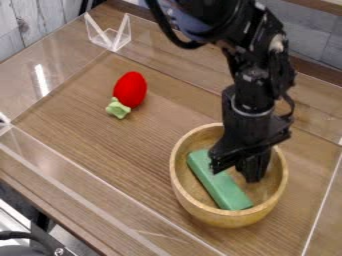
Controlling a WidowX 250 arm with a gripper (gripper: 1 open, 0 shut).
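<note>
The black robot arm (241,90) reaches down from the top over a round tan bowl (185,205) at the lower right. Its gripper (254,148) is shut, low over the back half of the bowl, with nothing visible between its fingers. A green rectangular block (221,185) lies in the left part of the bowl, below and left of the gripper. Part of the bowl's back is hidden by the arm.
A red oval object (130,87) and a small light-green piece (118,108) lie on the wooden table at the upper left. A clear plastic container (107,35) stands farther back. The table's left and front-middle are mostly clear.
</note>
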